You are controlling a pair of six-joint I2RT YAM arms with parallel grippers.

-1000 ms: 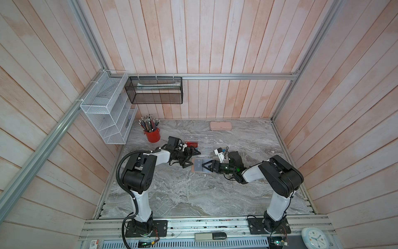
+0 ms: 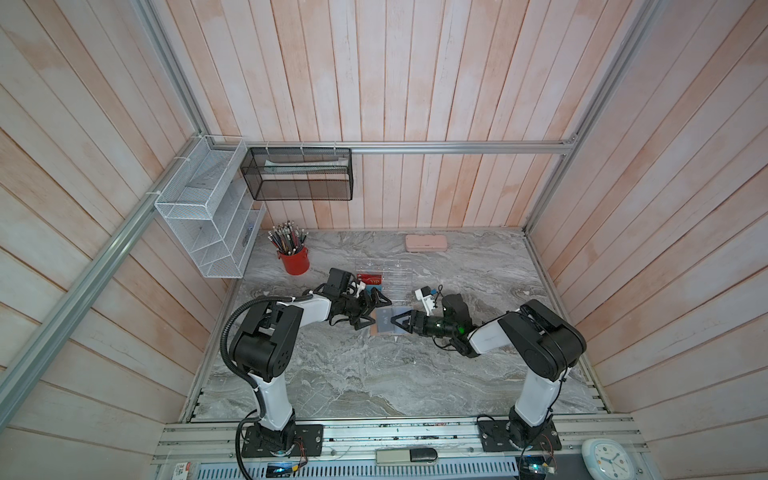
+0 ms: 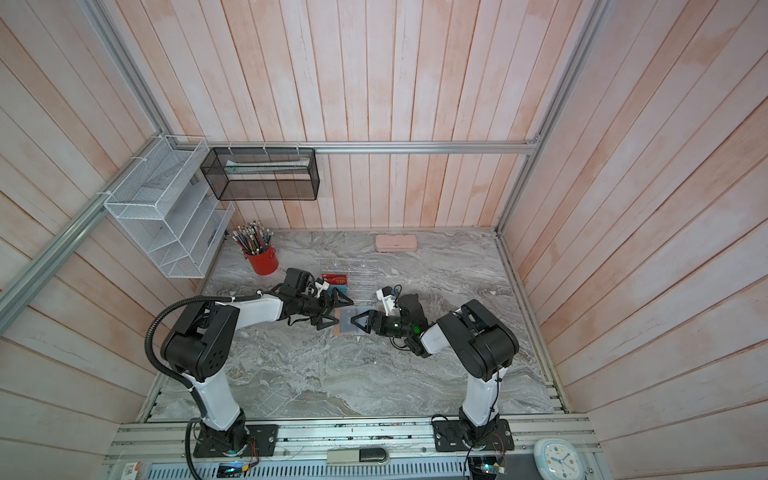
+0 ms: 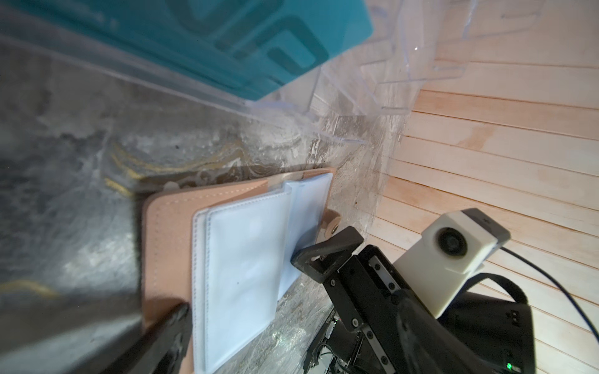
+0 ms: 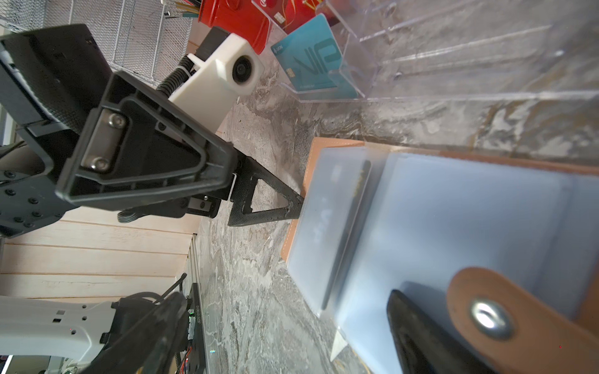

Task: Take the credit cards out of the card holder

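The card holder [image 2: 385,319], a tan cover with clear sleeves, lies opened out on the table between my grippers. In the right wrist view faint white lettering shows through one sleeve [image 5: 321,227]; whether a card is inside cannot be told. My left gripper [image 2: 370,310] stands open at the holder's left edge, one fingertip [image 5: 293,202] touching or very near it. At the right side, my right gripper [image 2: 400,322] is open over the sleeves, near the tan snap strap [image 5: 530,324]. A teal VIP card [image 5: 309,53] and a red card [image 5: 293,11] stand in a clear rack.
The clear rack [image 5: 461,68] stands just behind the holder. A red pen bucket [image 2: 294,261] is at the back left, and a pink case [image 2: 426,242] at the back. Bare table [image 2: 400,376] lies in front of the holder.
My left gripper has moved slightly right and towards the front. The card holder has shifted a little the same way. My right gripper has barely moved.
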